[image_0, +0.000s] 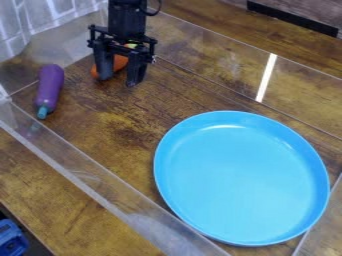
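My black gripper (118, 58) is low over the back left of the wooden surface, around an orange object (104, 67) that is partly hidden behind it. Whether the fingers are shut on that object is unclear. A purple eggplant-like object (50, 88) with a green end lies at the left. A large blue plate (241, 178) fills the lower right.
Clear walls enclose the surface (107, 130) at the left and along the lower left. A blue object (8, 240) sits outside at the bottom left corner. The middle and upper right of the surface are bare.
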